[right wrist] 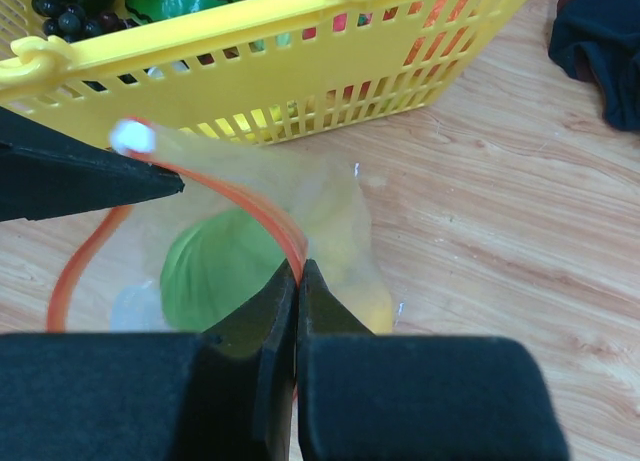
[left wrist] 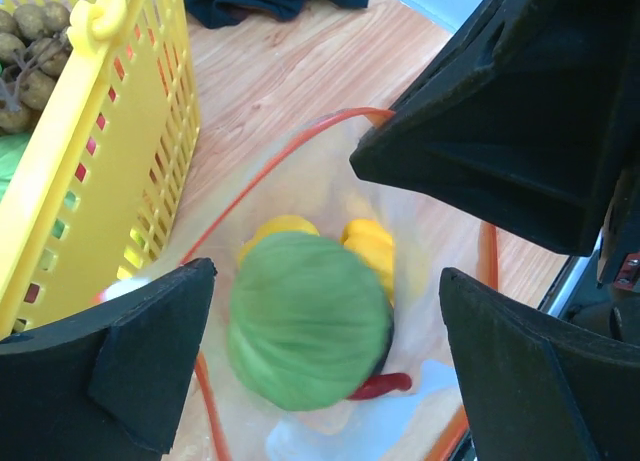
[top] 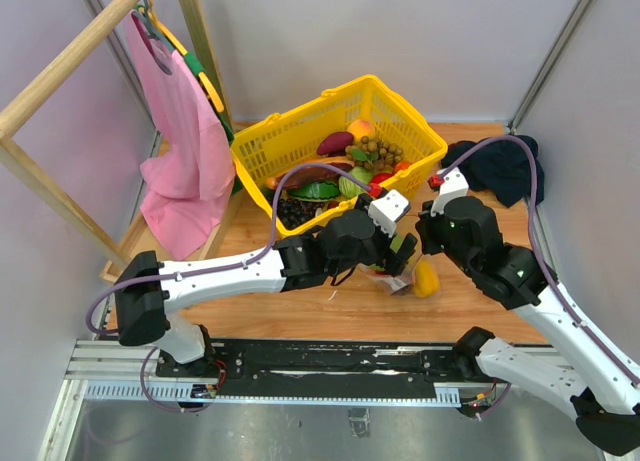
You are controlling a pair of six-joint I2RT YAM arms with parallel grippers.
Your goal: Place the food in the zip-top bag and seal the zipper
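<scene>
The clear bag [right wrist: 345, 221] with an orange zipper rim [left wrist: 260, 171] stands with its mouth spread. My right gripper is shut on that rim. In the left wrist view, my left gripper stands open over the mouth, its fingers [left wrist: 150, 331] apart on either side. Below them a round green food item [left wrist: 305, 321] sits inside the bag, free of the fingers. Yellow pieces [left wrist: 370, 246] and a red piece [left wrist: 380, 385] lie around it. From above, the arms hide much of the bag; a yellow piece [top: 426, 278] shows through it.
A yellow basket [top: 285, 146] of fruit and vegetables stands close behind the bag. Dark cloth [top: 495, 168] lies at the back right, and pink cloth [top: 180, 141] hangs from a wooden rack on the left. Wood tabletop [right wrist: 500, 241] right of the bag is bare.
</scene>
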